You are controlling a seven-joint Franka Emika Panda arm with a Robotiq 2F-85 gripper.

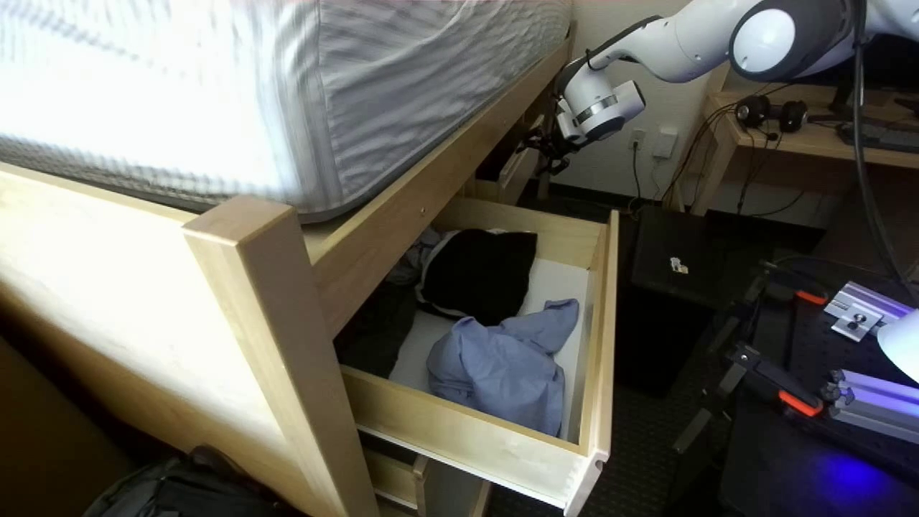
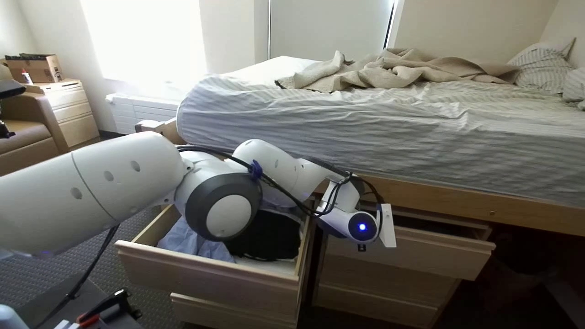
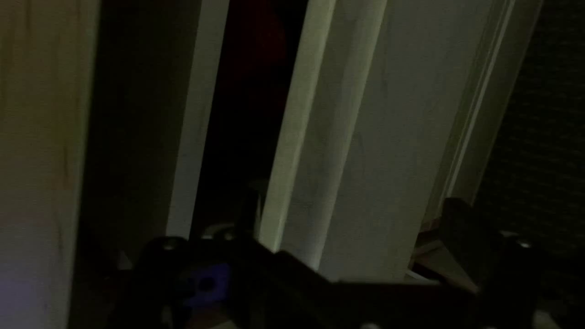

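Note:
In exterior view 1 my gripper (image 1: pixel 547 155) is at the far, partly pulled-out drawer (image 1: pixel 519 177) under the bed. Its dark fingers stand wide apart in the wrist view, where the pale drawer front (image 3: pixel 362 159) lies across the gap between them. One of the fingers (image 3: pixel 247 219) is on the side of the dark drawer opening, the other on the outer side; contact cannot be made out. From exterior view 2, the wrist hides the fingers in front of that drawer front (image 2: pixel 428 252).
A nearer drawer (image 1: pixel 605 345) is pulled far out, holding a blue cloth (image 1: pixel 500 366) and a black cloth (image 1: pixel 478 271). Above runs the wooden bed rail (image 1: pixel 431 185). Beside the drawers stands a dark box (image 1: pixel 672 258); a desk (image 1: pixel 818 142) is behind.

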